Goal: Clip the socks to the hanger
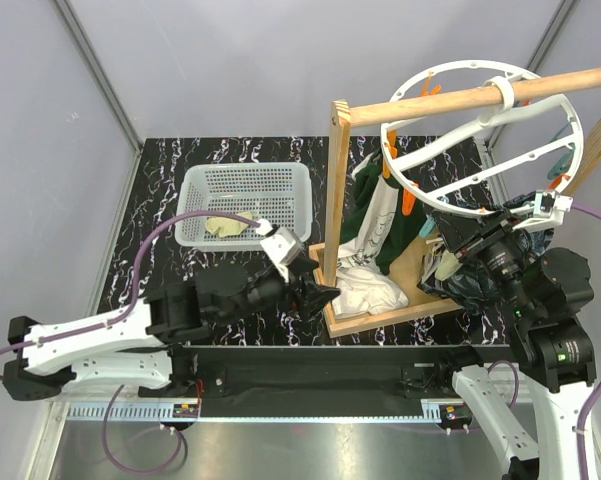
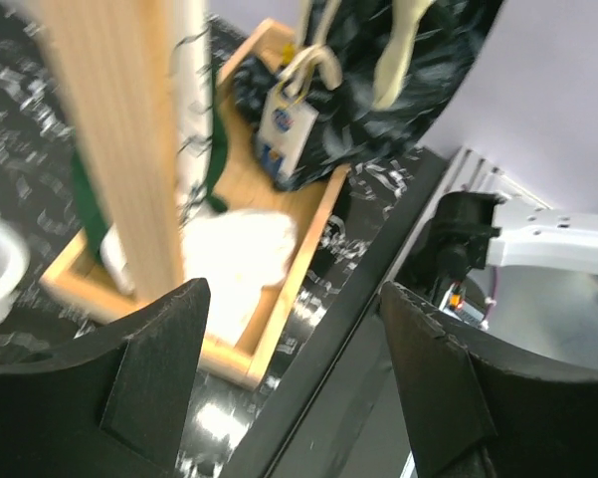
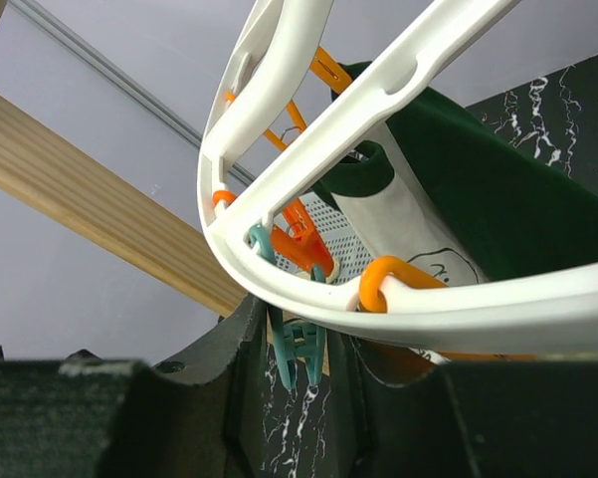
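Observation:
The white ring hanger [image 1: 420, 155] hangs from a wooden bar at the right. My right gripper [image 1: 458, 230] is at its lower rim, shut on a teal clip [image 3: 308, 351] there. A green-and-white sock [image 1: 380, 215] hangs on the ring beside orange clips [image 3: 303, 234]. A pale sock [image 1: 447, 265] shows below the right gripper; its upper end is hidden. One pale yellow sock [image 1: 230, 226] lies in the white basket [image 1: 305, 200]. Left of the hanger's wooden post, my left gripper [image 1: 320, 292] stands open, its fingers [image 2: 159, 363] apart with nothing between them.
The wooden post [image 1: 336, 200] rises between my left gripper and the hanging socks. White cloth [image 1: 368, 292] lies on the stand's wooden base [image 1: 405, 318], with a dark bag [image 1: 470, 285] to its right. Free counter [image 1: 160, 270] surrounds the basket.

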